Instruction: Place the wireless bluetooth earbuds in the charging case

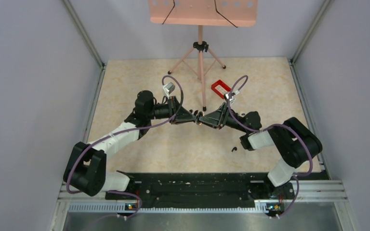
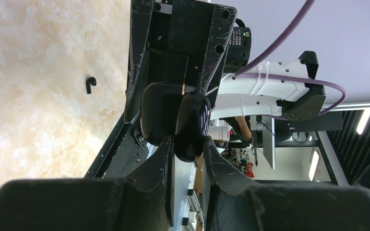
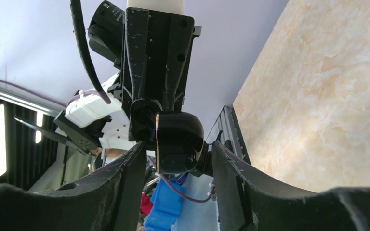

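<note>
Both grippers meet over the middle of the table. In the left wrist view, my left gripper has its fingers around the bottom of the glossy black charging case [image 2: 192, 126]; the case's second black half shows beside it. In the right wrist view, my right gripper has its fingertips on either side of the case [image 3: 178, 142]; whether they touch it is unclear. A black earbud [image 2: 89, 83] lies on the table, also visible near the front right in the top view [image 1: 234, 148].
A pink stand [image 1: 202, 77] stands at the back middle, one leg reaching toward the grippers. A red tray [image 1: 214, 85] lies right of it. The table's left part and front middle are clear.
</note>
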